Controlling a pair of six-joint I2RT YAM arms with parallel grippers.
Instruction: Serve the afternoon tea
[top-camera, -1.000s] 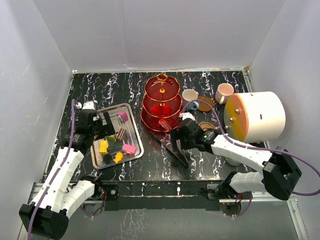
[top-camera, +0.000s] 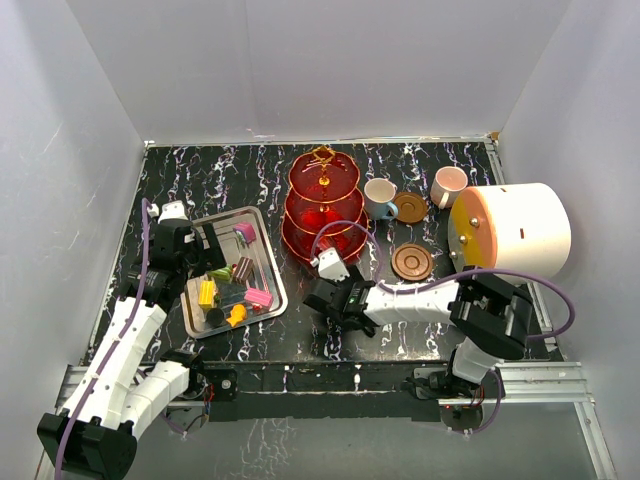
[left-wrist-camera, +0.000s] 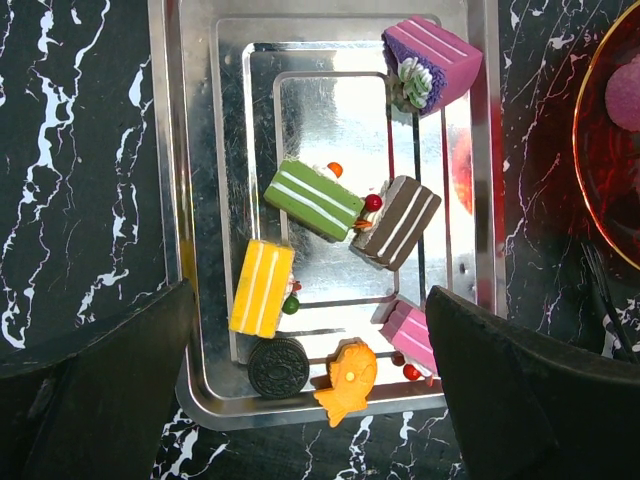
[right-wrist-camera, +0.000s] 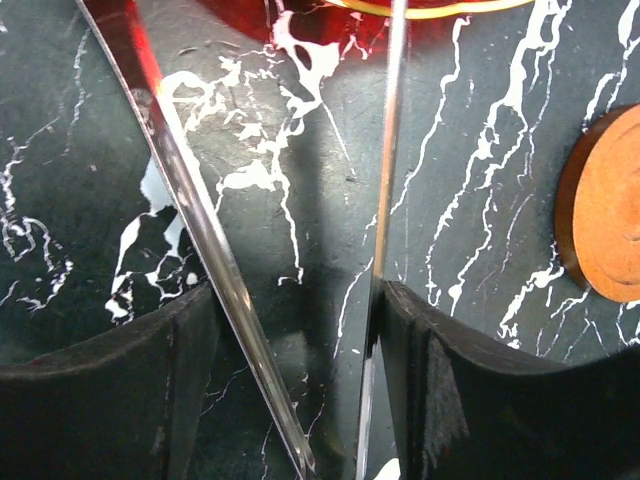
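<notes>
A metal tray (left-wrist-camera: 205, 200) holds several toy cakes: a green slice (left-wrist-camera: 315, 200), a brown slice (left-wrist-camera: 398, 222), a yellow slice (left-wrist-camera: 262, 288), two pink ones, a black cookie (left-wrist-camera: 278, 367) and an orange fish-shaped piece (left-wrist-camera: 348, 380). My left gripper (top-camera: 212, 248) hangs open above the tray, nothing between its fingers. In front of the red three-tier stand (top-camera: 322, 178), my right gripper straddles metal tongs (right-wrist-camera: 385, 190). Its fingers stand apart, one close outside each spread tong arm; whether they press on them is unclear. The tongs' far end is out of the right wrist view.
A blue-and-white mug (top-camera: 379, 195) and a pink-white mug (top-camera: 448, 184) stand at the back right. Two brown coasters lie there, one a nearer coaster (top-camera: 412, 262). A cream-and-orange toaster-like box (top-camera: 515, 230) fills the right side.
My right gripper has moved left and nearer the front, from beside the tongs to over them, covering them in the top view. The left arm has barely moved.
</notes>
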